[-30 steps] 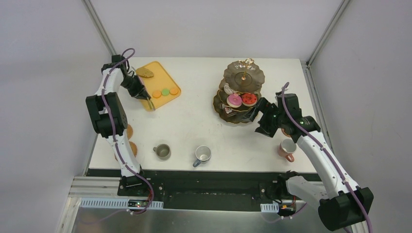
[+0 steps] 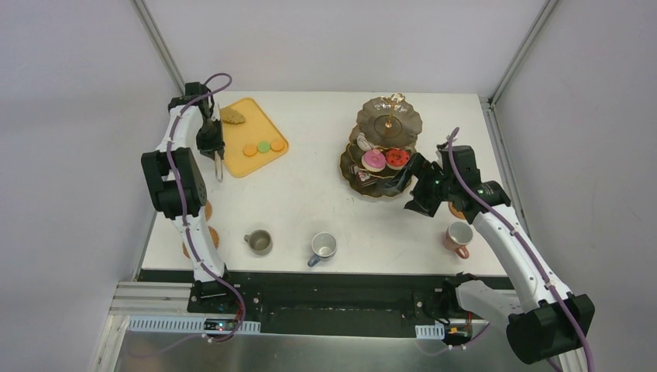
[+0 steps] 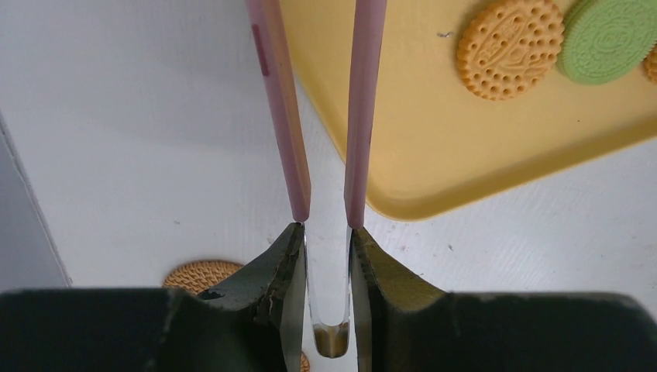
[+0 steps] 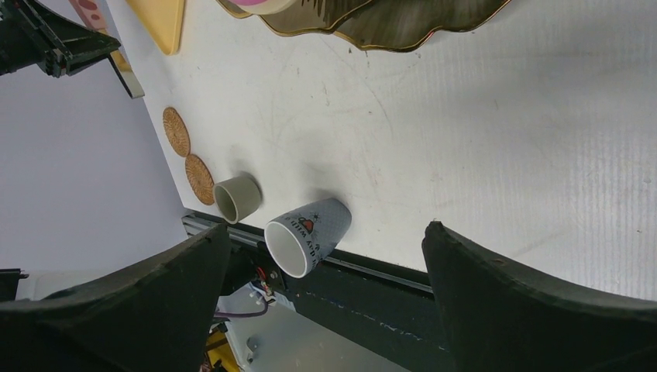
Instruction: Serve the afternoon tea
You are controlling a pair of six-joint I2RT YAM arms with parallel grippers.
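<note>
My left gripper [image 2: 218, 152] is shut on tongs with pinkish arms [image 3: 360, 116]; their bent end [image 3: 331, 337] sticks out toward the front. It hovers by the left edge of the yellow tray [image 2: 259, 164], where a green biscuit [image 2: 263, 146] lies between two orange ones, including a round biscuit [image 3: 511, 48]. Farther back on the tray is a golden piece [image 2: 232, 115]. A tiered stand [image 2: 404, 124] carries a pink doughnut [image 2: 373, 160] and a red one [image 2: 397, 158] on its lower plate. Close to that plate's right side, my right gripper [image 2: 409, 193] stands open and empty.
Near the front edge are a small olive cup [image 2: 259, 242], a grey mug [image 2: 324, 246] and, at right, a pink mug [image 2: 459, 235]. Woven coasters [image 4: 199, 180] lie at the left, partly under the left arm. The table's centre is clear.
The left gripper and the tongs have moved left, off the tray's front corner, and swung to point more straight toward the front. The right arm looks still.
</note>
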